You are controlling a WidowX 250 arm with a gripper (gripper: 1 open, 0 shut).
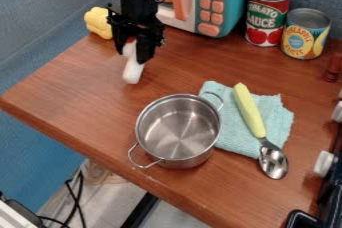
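Observation:
My black gripper point(132, 40) hangs over the back left of the wooden table, with a white, elongated object point(132, 70) at its fingers, pointing down toward the tabletop. The fingers are dark and partly overlapped by the arm, so their exact opening is hard to make out. Whether the white object touches the table is unclear.
A steel pot point(178, 125) stands front centre, beside a light blue cloth point(229, 132) with a yellow-handled spoon point(271, 162). Cans point(265, 22), a teal toy microwave point(214, 2) and a yellow object point(98, 20) are at the back. The left tabletop is clear.

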